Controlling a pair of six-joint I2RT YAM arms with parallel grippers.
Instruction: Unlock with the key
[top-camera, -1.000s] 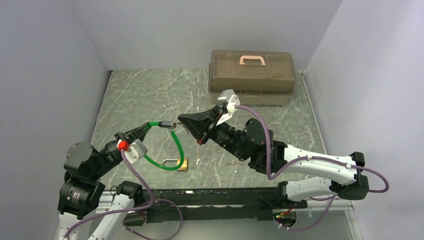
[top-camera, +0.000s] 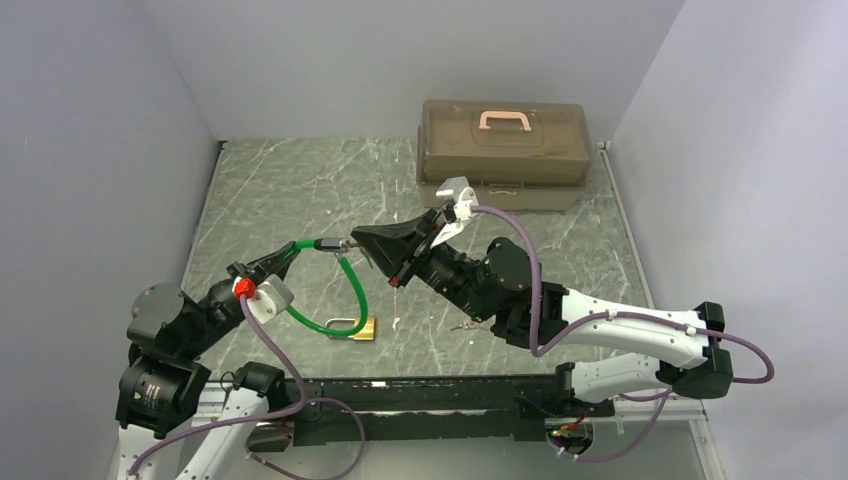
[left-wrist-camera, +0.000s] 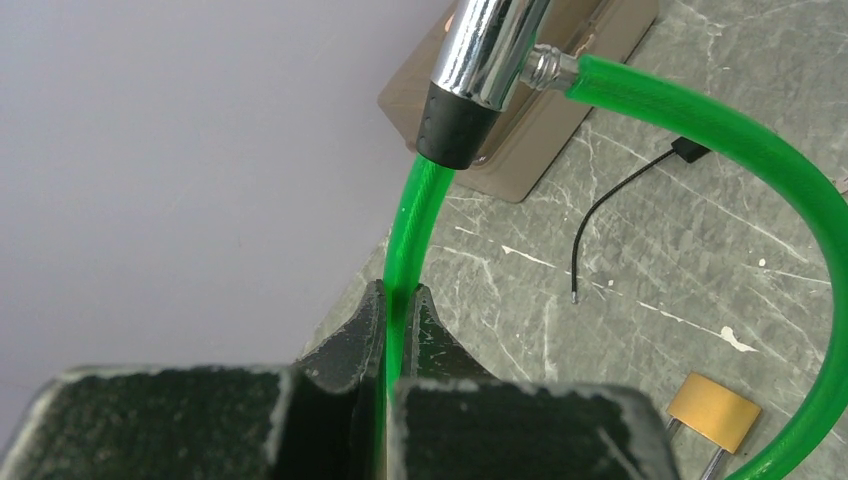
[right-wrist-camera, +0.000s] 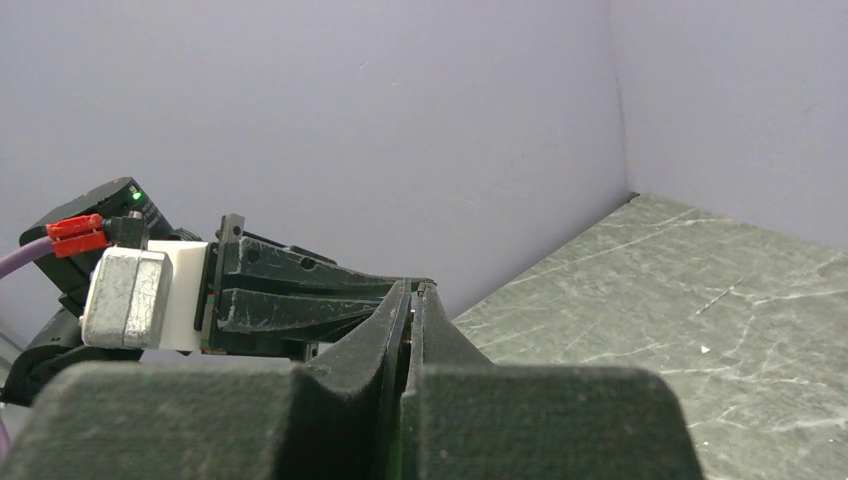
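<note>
A green cable lock (top-camera: 357, 290) loops down from its chrome-and-black head (top-camera: 330, 245). My left gripper (top-camera: 294, 248) is shut on the green cable just behind that head, as the left wrist view shows too, with the lock cylinder (left-wrist-camera: 490, 50) rising above the fingers. From the right, my right gripper (top-camera: 356, 236) is shut, its tips at the lock head's end. A thin metal key (top-camera: 352, 245) shows between those tips and the head; how deep it sits cannot be told. In the right wrist view the fingertips (right-wrist-camera: 430, 300) hide the key and lock.
A brass padlock (top-camera: 365, 329) lies on the marbled table under the loop. Small keys (top-camera: 466, 325) lie below the right arm. A brown toolbox (top-camera: 505, 150) stands at the back. The table's back left is clear. A thin black cord (left-wrist-camera: 580, 230) shows in the left wrist view.
Over the last second my right gripper has shifted slightly left, and the gap between its tips and the lock head has stayed about the same. The left arm looks almost still.
</note>
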